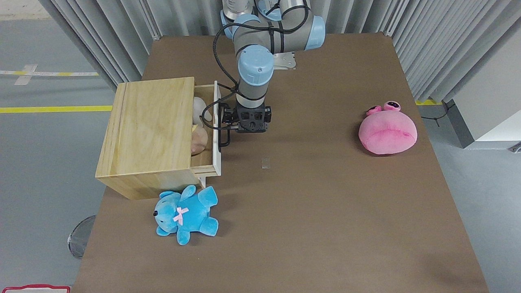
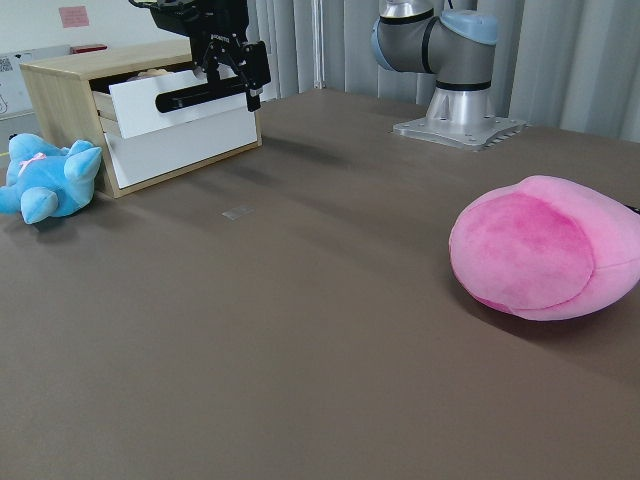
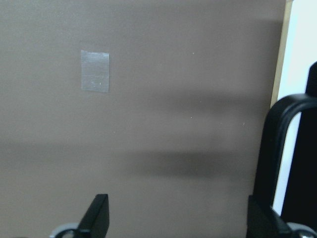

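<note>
A wooden drawer box [image 1: 145,127] has its top drawer partly out, white front [image 2: 140,105] facing right, with a black handle [image 3: 270,153]. Inside lie a white soft thing [image 1: 199,108] and a beige one [image 1: 198,139], partly hidden. My gripper is at the drawer front by the handle; in the wrist view its fingers stand apart, the right one against the handle, bare table showing between them.
A blue teddy bear [image 1: 190,215] lies just in front of the box. A pink plush [image 1: 387,132] sits at the table's right. The middle and front of the table [image 1: 312,229] are clear.
</note>
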